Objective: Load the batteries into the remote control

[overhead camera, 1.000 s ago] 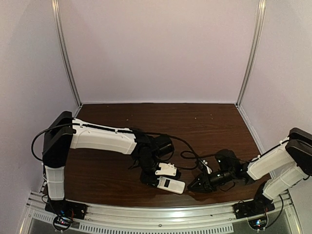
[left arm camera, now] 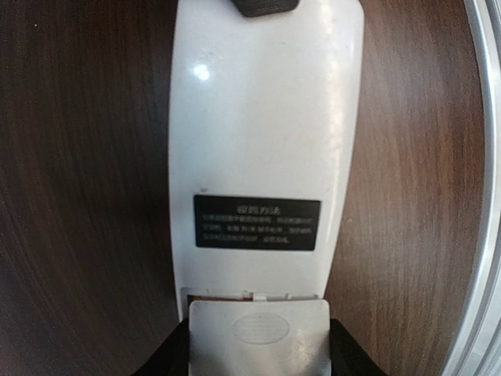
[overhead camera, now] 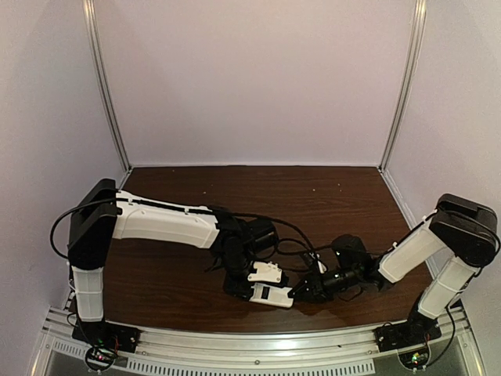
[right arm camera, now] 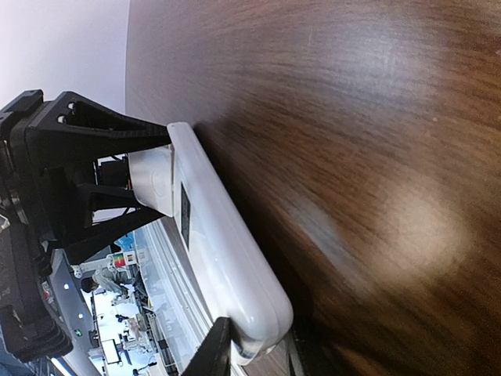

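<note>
The white remote point(overhead camera: 274, 294) is held back side up just above the table, near the front edge, with a dark label point(left arm camera: 257, 223) on it. In the left wrist view my left gripper is shut on the battery cover point(left arm camera: 258, 341) at one end, and a narrow slot shows at the cover's upper edge. My right gripper is shut on the remote's other end, as the right wrist view shows. I see no batteries in these views.
The dark wooden table point(overhead camera: 352, 196) is clear at the back. A metal rail point(overhead camera: 258, 338) runs along the front edge, close to the remote. White walls enclose the sides and back.
My right arm has moved left to the remote's end and taken hold of it. The remote has shifted very slightly left; my left arm is nearly still.
</note>
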